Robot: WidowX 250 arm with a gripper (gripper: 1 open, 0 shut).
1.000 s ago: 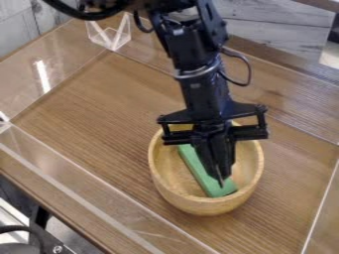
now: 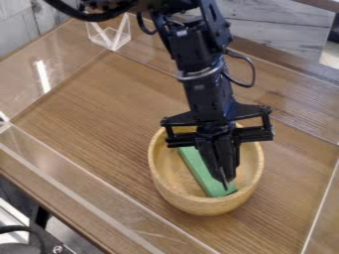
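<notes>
A round tan bowl [image 2: 192, 201] sits on the wooden table at the centre right, holding a green block [image 2: 199, 169] that lies slanted inside it. The black gripper [image 2: 228, 178] points down into the bowl over the right part of the block, its narrow fingertips close together. The gripper body covers the back of the bowl, and whether the fingertips touch the block is unclear.
The wooden table [image 2: 79, 119] is clear to the left of the bowl. A clear plastic object [image 2: 109, 30] stands at the back left. Cables hang from the arm and lie at the bottom left edge.
The gripper has shifted very slightly over the bowl; otherwise little differs.
</notes>
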